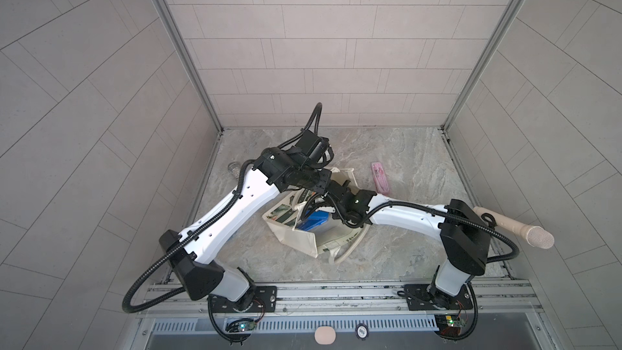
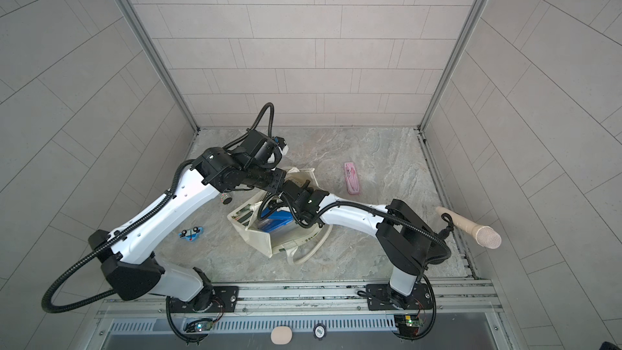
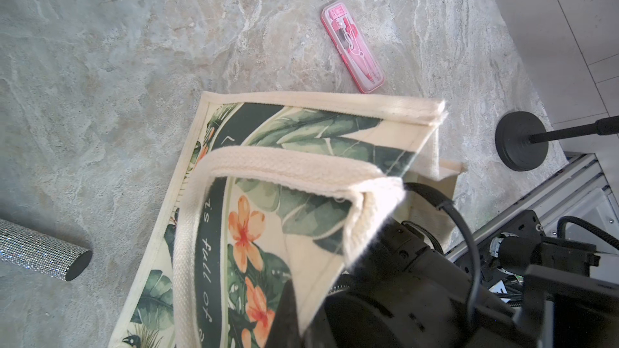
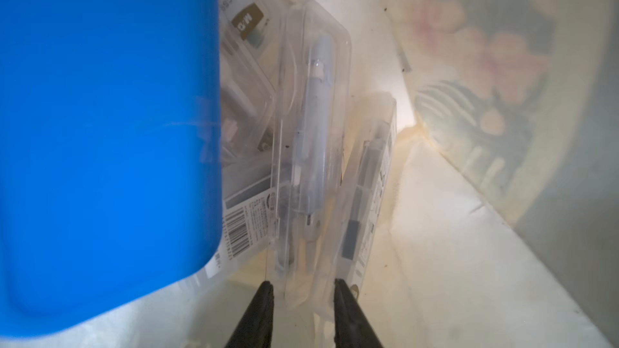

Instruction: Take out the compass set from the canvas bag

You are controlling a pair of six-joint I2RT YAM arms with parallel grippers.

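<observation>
The canvas bag, cream with a leaf-and-flower print, stands open mid-table. A pink case with a clear lid, drawing tools visible inside, lies on the table outside the bag. In the left wrist view, my left gripper is shut on a pinched edge of the bag's printed fabric. Inside the bag, my right gripper has its fingers apart with nothing gripped. Just beyond its tips are a clear case with a pale pen-like tool and a second narrow clear case.
A blue object fills the left of the right wrist view. More clear packages lie behind it. A glittery cylinder and a small blue toy lie left of the bag. Table beyond the bag is mostly clear.
</observation>
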